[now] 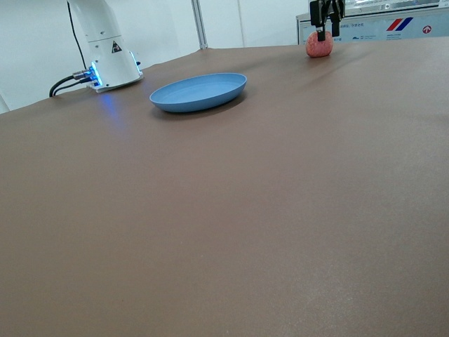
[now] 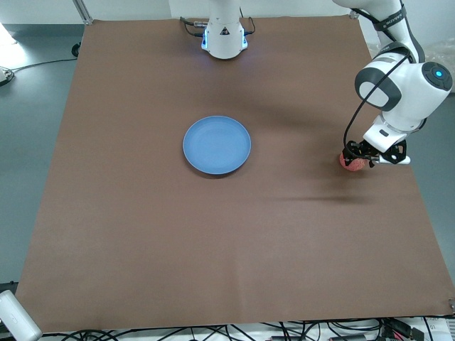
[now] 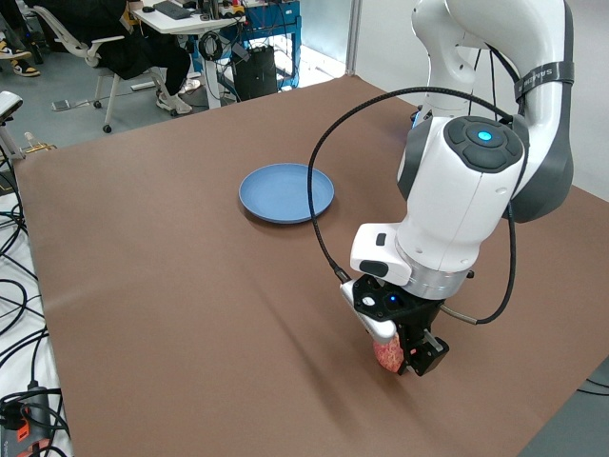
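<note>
A pinkish-red round fruit [image 1: 319, 46] sits near the right side of the brown table [image 2: 234, 241]. The black gripper [image 1: 328, 28] is down over it, its fingers around the fruit's top in the top view; whether they grip it is unclear. In the left view the gripper mostly hides the fruit [image 2: 351, 165]; in the right view the fruit [image 3: 386, 356] shows behind the gripper's housing. An empty blue plate [image 2: 217, 145] lies flat near the middle of the table.
The robot's own white arm base [image 2: 225, 39] with cables stands at the back edge. Bundles of cables [image 2: 213, 332] run along the table's near edge. The table between plate and fruit is clear, with much free room in front.
</note>
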